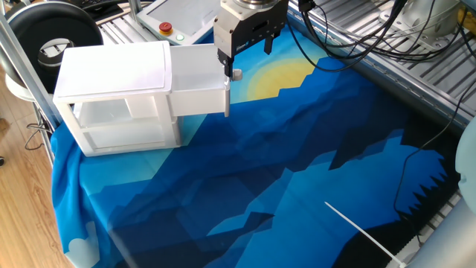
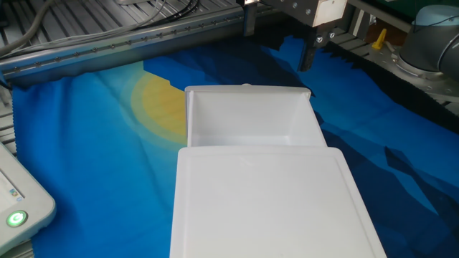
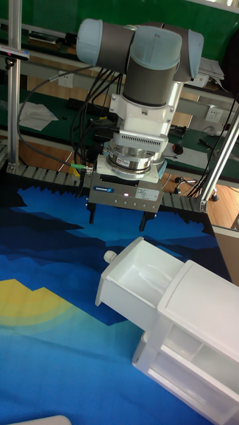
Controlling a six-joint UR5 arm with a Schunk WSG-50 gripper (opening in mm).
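A white plastic drawer unit [image 1: 111,71] stands on the blue patterned cloth, at the left in exterior view 1. Its top drawer [image 2: 251,118] is pulled out, and the part of the inside that shows is empty. A small round knob [image 3: 110,256] sticks out from the drawer's front. My gripper [image 3: 116,218] is beyond the drawer front, pointing down with its two fingers wide apart and nothing between them. In exterior view 2 the open gripper [image 2: 278,41] appears past the front's far side, above the cloth. From exterior view 1, one finger [image 1: 227,65] overlaps the drawer's front edge near the knob; contact cannot be told.
A tablet-like control panel with a red button [image 1: 165,28] lies behind the unit. Black cables [image 1: 357,52] run along the rail at the back right. A thin white rod [image 1: 361,223] is at the lower right. Much of the cloth [image 1: 245,171] is bare.
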